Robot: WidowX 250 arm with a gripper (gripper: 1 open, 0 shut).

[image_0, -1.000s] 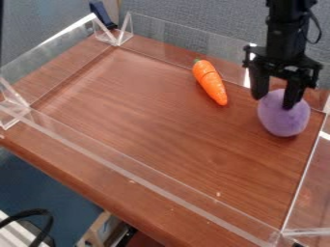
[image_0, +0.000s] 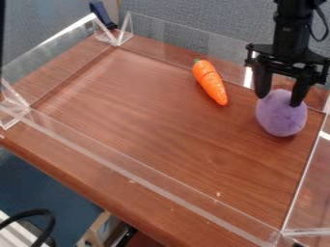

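My black gripper hangs at the right of the table, its fingers spread apart just over a purple eggplant-like toy, with the tips at or beside its top; whether they touch it I cannot tell. An orange carrot lies left of the gripper, towards the back of the wooden table.
A clear plastic wall rings the wooden table, with the back wall close behind the gripper and carrot and the right wall near the purple toy. The left and middle of the table are bare. A black cable shows outside at lower left.
My gripper has shifted a little to the right from where it was about a second ago. The purple toy has moved slightly left; the carrot is unmoved.
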